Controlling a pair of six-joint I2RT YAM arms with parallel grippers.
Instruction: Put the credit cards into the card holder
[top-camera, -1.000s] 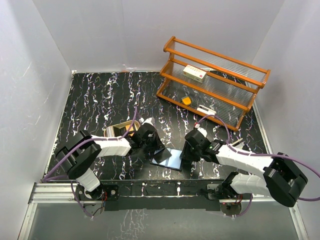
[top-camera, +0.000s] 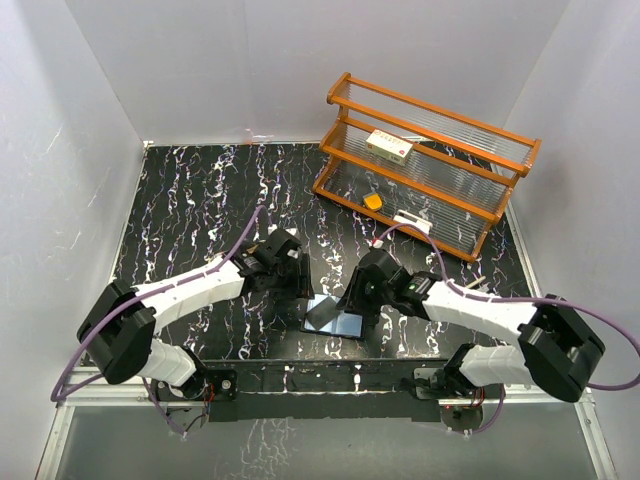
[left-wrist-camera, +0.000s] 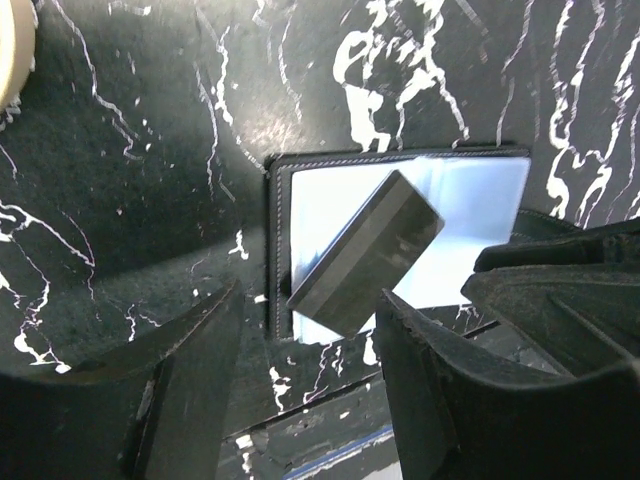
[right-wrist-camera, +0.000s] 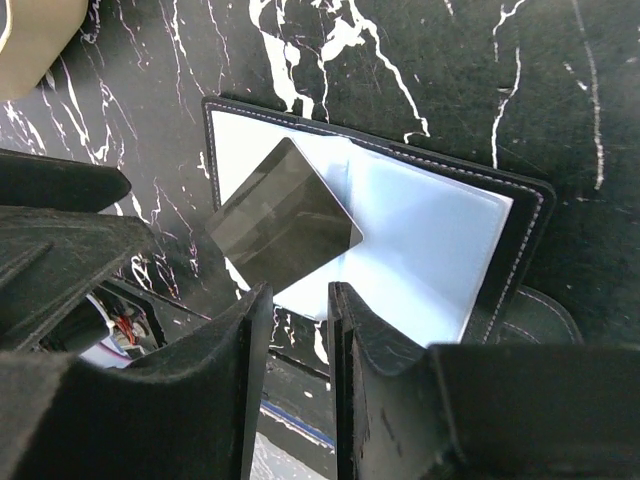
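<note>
The card holder (left-wrist-camera: 475, 210), a black stitched sleeve open to pale blue pockets, lies on the dark marble surface, also in the top view (top-camera: 348, 325). A dark card rests diagonally across it, also in the right wrist view (right-wrist-camera: 285, 210). My left gripper stands open with nothing between its fingers, just left of the holder. My right gripper hangs over the holder's right part, its fingers part open beside the card's lower corner, nothing seen between them.
A wooden shelf rack (top-camera: 430, 150) stands at the back right with a white box (top-camera: 388, 147) and a yellow item (top-camera: 372, 201). A cream tray (left-wrist-camera: 12, 55) lies left of the holder. The back left of the surface is clear.
My left gripper has moved back from over the card and slightly left. My right gripper has moved slightly left, over the holder.
</note>
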